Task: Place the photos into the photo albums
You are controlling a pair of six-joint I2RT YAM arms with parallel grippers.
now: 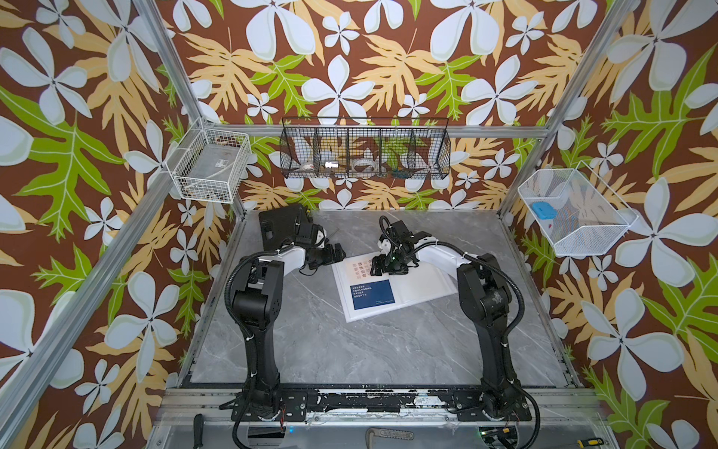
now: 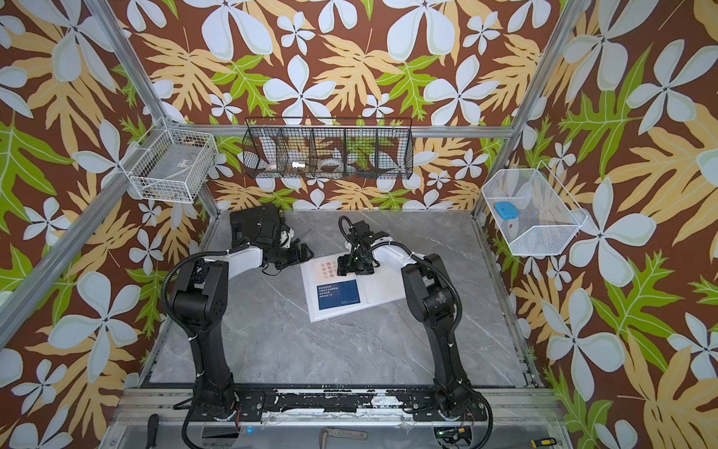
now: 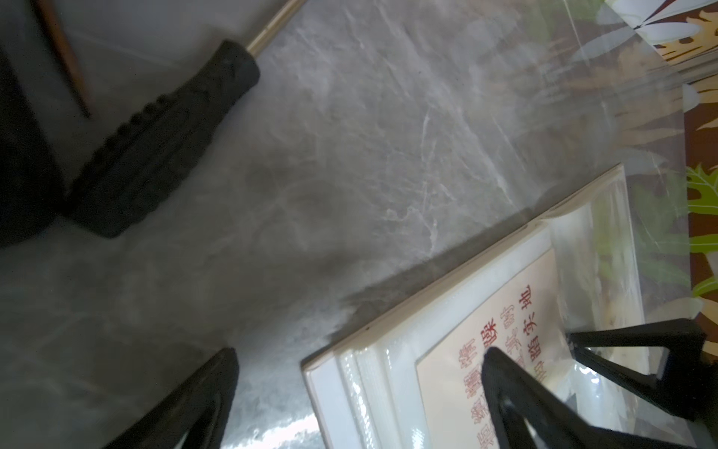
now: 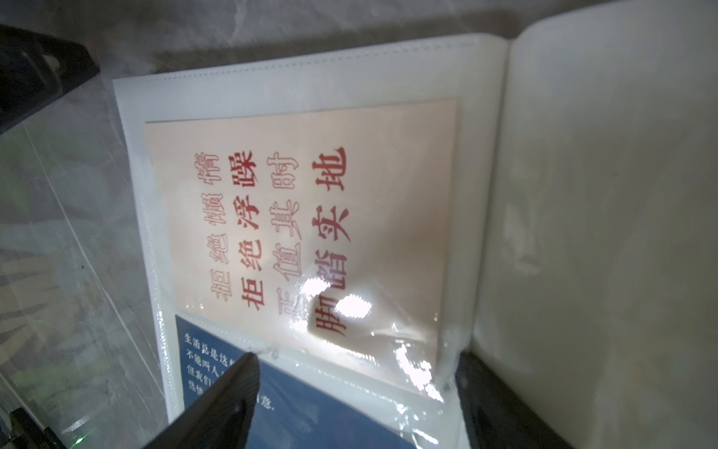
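The photo album (image 1: 425, 287) lies open on the table, turned slightly. In the right wrist view, a cream photo with red characters (image 4: 389, 187) lies flat inside the upper clear pocket of its left page, and a dark blue photo (image 4: 299, 404) fills the lower one. The facing page (image 4: 613, 224) looks blank. My right gripper is open above the left page, with nothing held between its fingers. Beside the album's upper left corner, my left gripper stands open and empty, one fingertip (image 3: 508, 381) over the cream photo's edge in its view.
A black case (image 1: 275, 224) stands behind the left arm. A black-handled tool (image 3: 168, 142) lies on the table near it. Wire baskets (image 1: 213, 166) hang on the walls, clear of the tabletop. The front of the table (image 1: 374, 351) is free.
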